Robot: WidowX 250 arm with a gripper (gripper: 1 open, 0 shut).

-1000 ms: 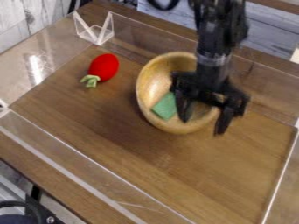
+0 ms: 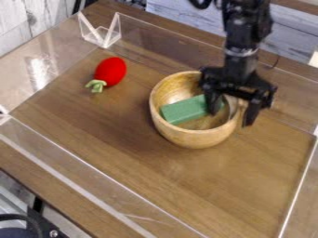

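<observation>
A wooden bowl (image 2: 196,138) sits right of centre with a green block (image 2: 187,110) lying inside it. My dark gripper (image 2: 231,106) is over the bowl's right side, its fingers spread open, one reaching into the bowl and one outside near the right rim. Whether anything touches the block is unclear. A red object (image 2: 111,71) with a green top, like a radish or strawberry, lies at the upper left.
The wooden table (image 2: 137,186) is otherwise clear at the front and left. A small white wire-like item (image 2: 97,30) stands at the back left, near the raised back edge.
The gripper has moved up and back from over the bowl's middle, uncovering more of the green block. Earlier it also stood at the bowl's right.
</observation>
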